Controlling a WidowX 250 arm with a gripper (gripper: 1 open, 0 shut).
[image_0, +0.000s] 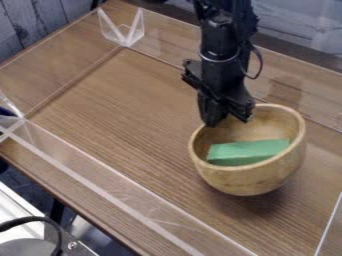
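A tan bowl (243, 178) with a green block (246, 152) lying in it sits on the right part of the wooden table. The black gripper (214, 112) is at the bowl's far left rim, its tips low by the rim, shut with nothing visible between its fingers; whether it touches the bowl cannot be told.
The wooden table (100, 115) is clear to the left of the bowl. A clear plastic piece (120, 30) stands at the back left. Black cables (40, 235) lie beyond the near left edge.
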